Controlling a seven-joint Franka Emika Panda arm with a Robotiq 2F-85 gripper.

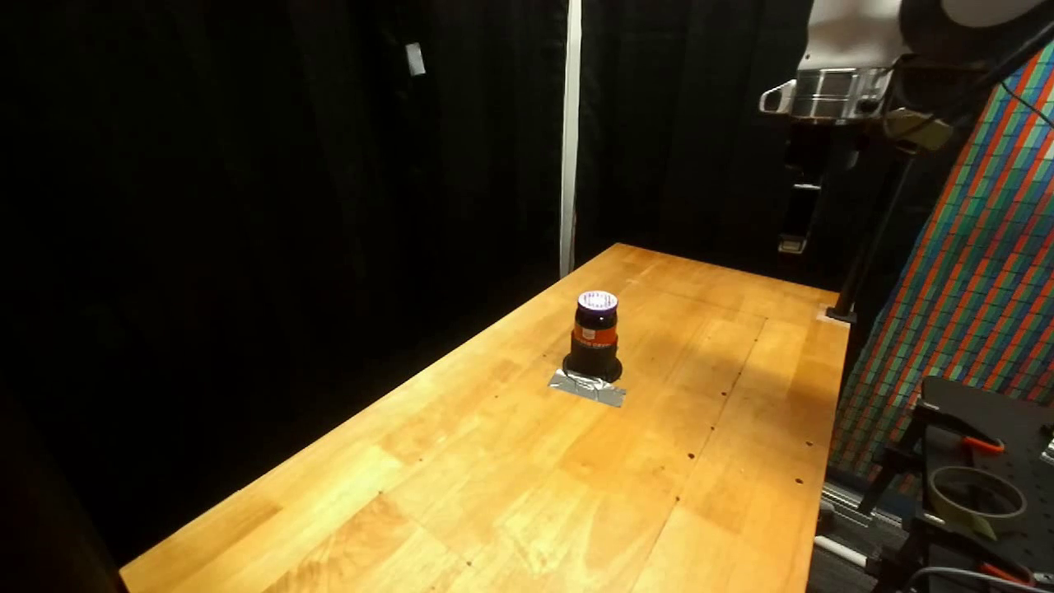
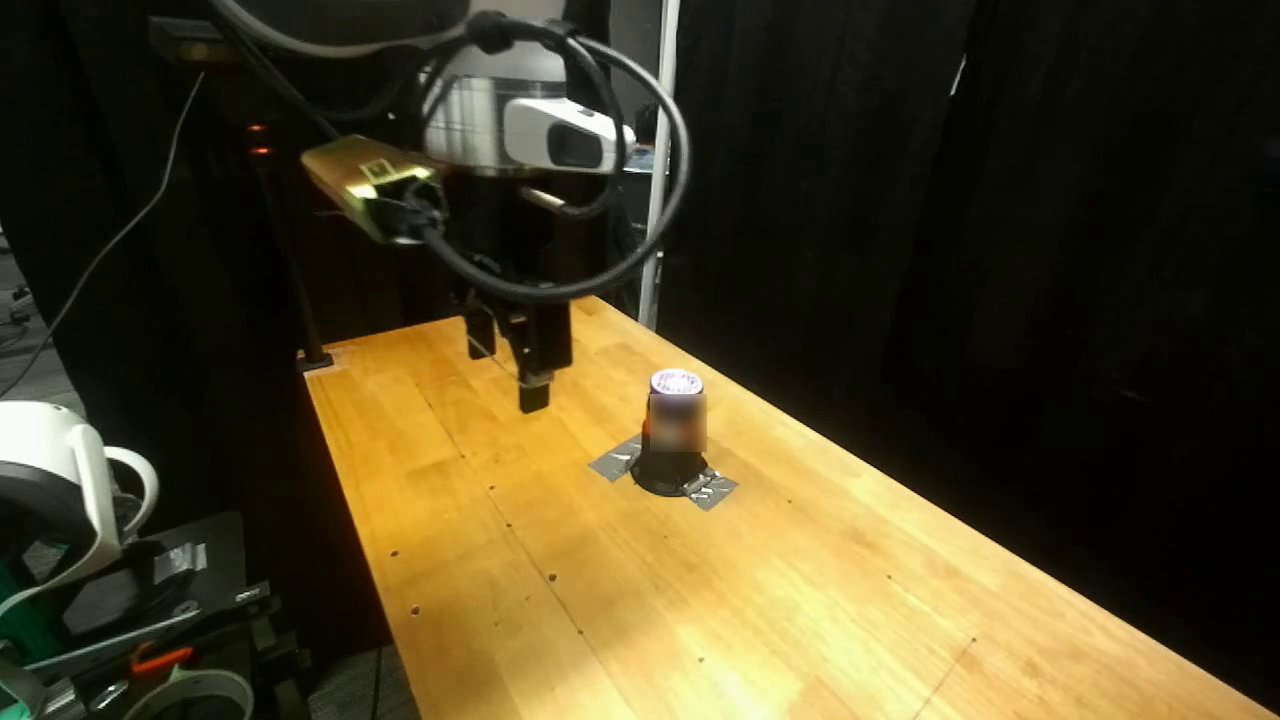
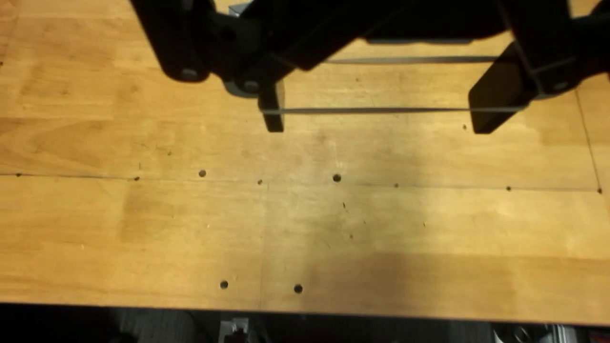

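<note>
On the wooden table stands a dark jar with a white lid and an orange label, upright in a black holder. Silver tape fixes that holder to the tabletop. In the second exterior view the same jar appears right of my gripper, which hangs above the table, apart from it. The wrist view has my gripper with its fingers spread wide and only bare wood beneath. Thin bands stretch across between the two fingers. The jar cannot be made out in the wrist view.
The wooden table is otherwise clear, with small holes in its surface. A dark cart with a tape roll stands beyond one long edge. A thin post rises at the table's far corner.
</note>
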